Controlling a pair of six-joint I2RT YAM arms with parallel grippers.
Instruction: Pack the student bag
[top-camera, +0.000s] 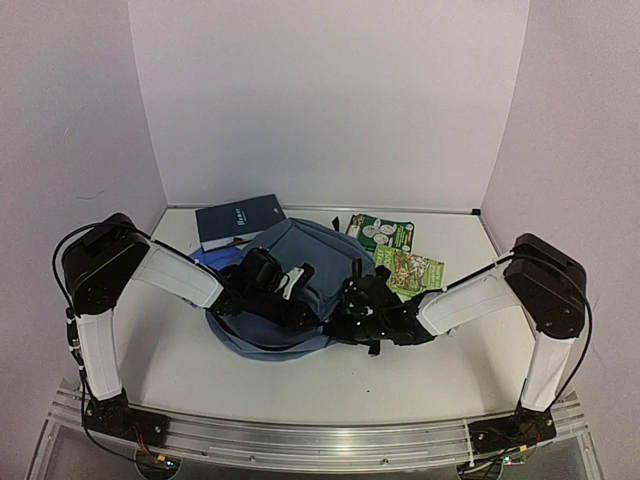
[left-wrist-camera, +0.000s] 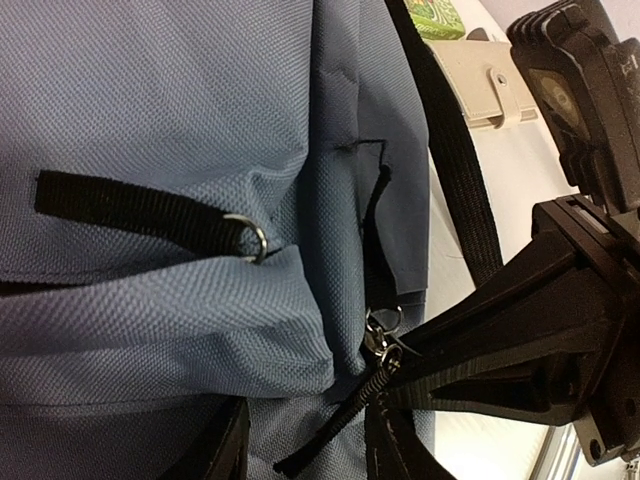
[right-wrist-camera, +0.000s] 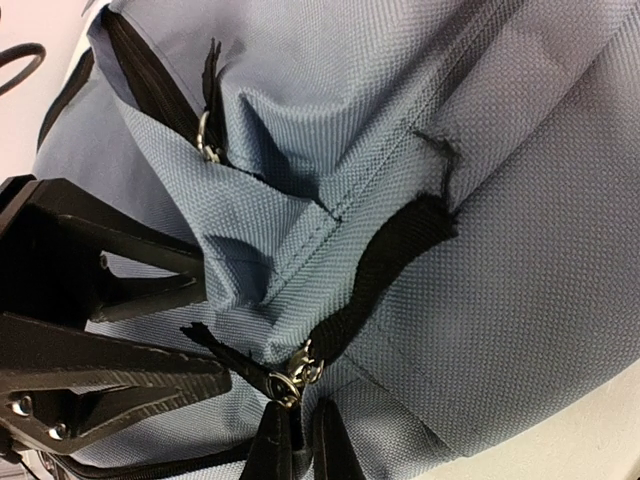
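Note:
The blue-grey bag (top-camera: 300, 245) lies in the middle of the table, its fabric folded. My left gripper stands open over the bag's front edge, and a black zipper pull (left-wrist-camera: 345, 415) shows between its fingertips. Opposite it, my right gripper is shut on the bag's fabric just below the metal zipper slider (right-wrist-camera: 295, 375). The two grippers are very close together at the front right of the bag. Behind it are a dark book (top-camera: 240, 220), a green book (top-camera: 380, 232) and a light green booklet (top-camera: 412, 270).
A blue item (top-camera: 215, 257) lies partly under the left arm beside the bag. In the left wrist view a beige case (left-wrist-camera: 490, 80) with a snap strap lies past the bag. The table's front strip (top-camera: 290, 390) is clear.

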